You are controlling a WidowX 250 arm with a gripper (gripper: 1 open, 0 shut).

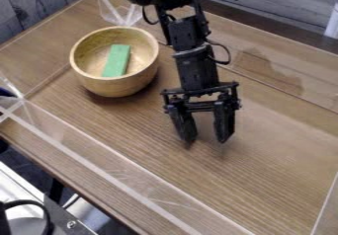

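The black robot arm reaches down from the top centre, and its gripper [207,125] stands open low over the bare wooden table, fingers pointing down with nothing visible between them. To its upper left, apart from it, a round yellowish bowl [141,79] holds a green block [115,60].
The wooden table [251,180] is clear to the right of and in front of the gripper. A pale whitish-grey wall runs along the back right. Black cabling [27,214] shows at the lower left edge.
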